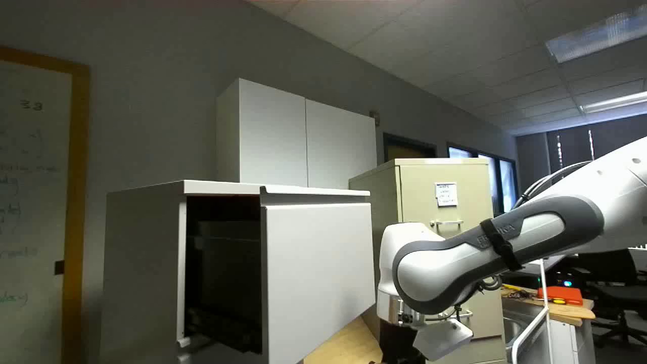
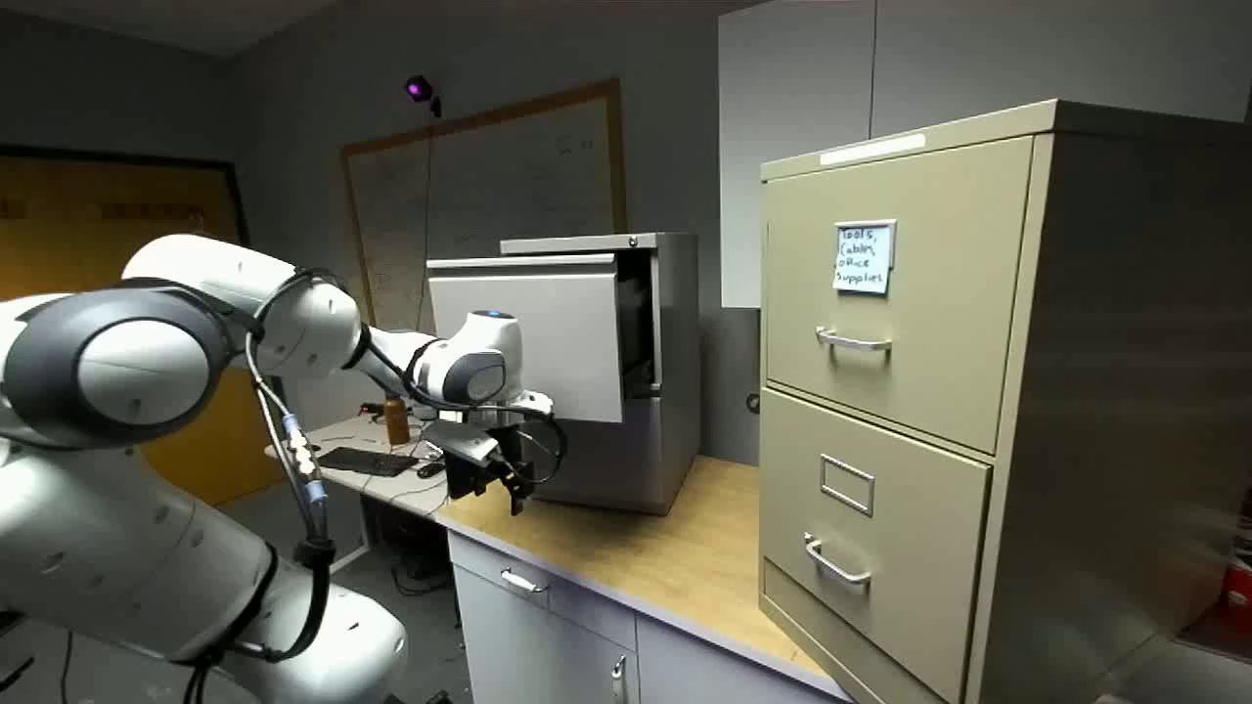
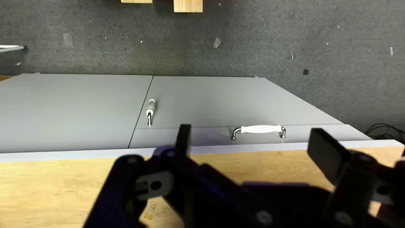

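My gripper stands open above the front edge of the wooden counter point(image 3: 262, 167), its two dark fingers wide apart and nothing between them. In exterior view 2 the gripper point(image 2: 499, 487) points down in front of a grey cabinet point(image 2: 675, 364). That cabinet's upper drawer point(image 2: 528, 329) is pulled out, leaving a dark gap behind its front panel. Exterior view 1 shows the same drawer front point(image 1: 318, 267) standing out from the cabinet body, with the arm's wrist point(image 1: 403, 261) close to its right. The fingers are mostly hidden there.
A beige filing cabinet point(image 2: 892, 305) with shut drawers stands on the right in exterior view 2. Bare counter lies between the two cabinets. Below the counter edge are a white drawer handle point(image 3: 260, 129) and a door handle point(image 3: 150, 110). A keyboard point(image 2: 367, 460) rests on the desk behind.
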